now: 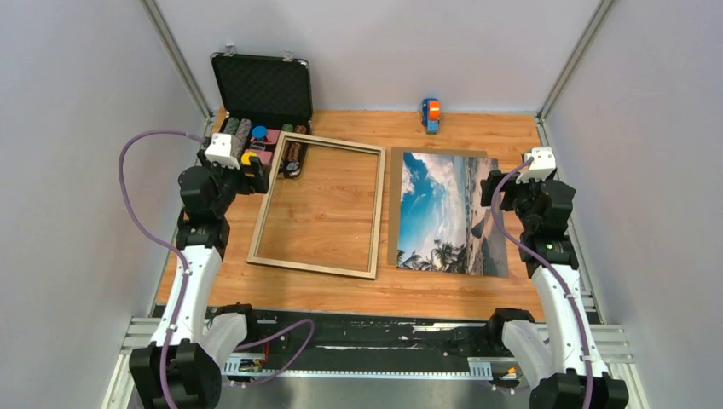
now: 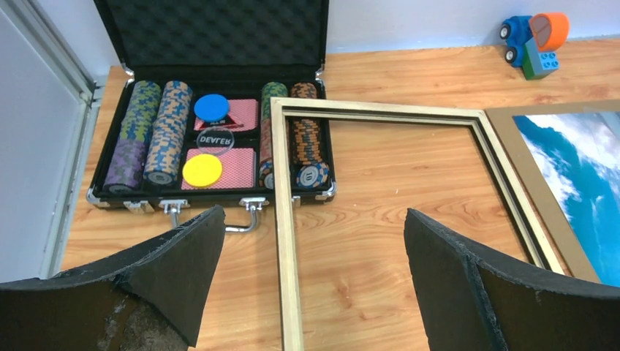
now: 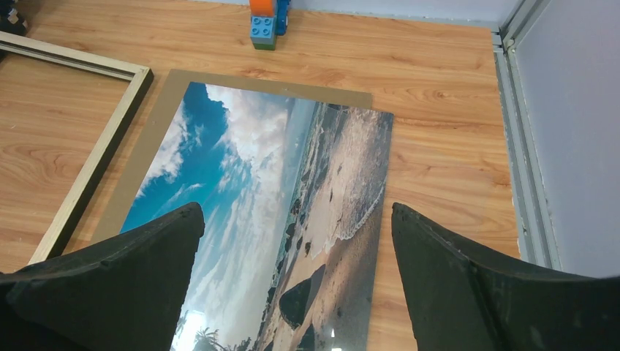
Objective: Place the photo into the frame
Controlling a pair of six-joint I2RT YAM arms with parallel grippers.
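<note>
An empty wooden frame (image 1: 379, 213) lies on the table left of centre, its upper left corner overlapping an open case. To its right rests the photo (image 1: 435, 209), a beach with blue sky, on top of a brown backing board (image 1: 394, 209) that shows along the photo's left and far edges. My left gripper is open above the frame's left side, touching nothing. Over the photo's right part hangs my right gripper, open too, with the photo visible below and between its spread fingers.
The open black case (image 2: 212, 197) holds poker chips and cards at the back left. A blue and orange toy vehicle (image 1: 431, 115) stands by the back wall. Bare wood lies in front of the frame and photo; side walls bound the table.
</note>
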